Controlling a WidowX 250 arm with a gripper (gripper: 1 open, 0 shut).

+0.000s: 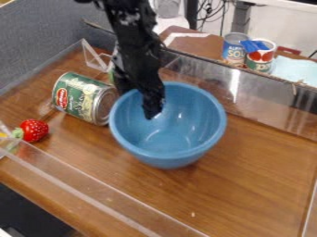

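A blue bowl (173, 139) sits on the wooden table in the middle of the camera view. My black gripper (145, 100) hangs over the bowl's back-left rim, its fingers open and reaching down inside the bowl. A green and silver can (77, 98) lies on its side just left of the bowl. A red strawberry (33, 130) lies at the far left.
Transparent low walls border the wooden table (242, 185). Behind the back wall stand two cans (258, 57) near a pale blue cloth. The right and front parts of the table are clear.
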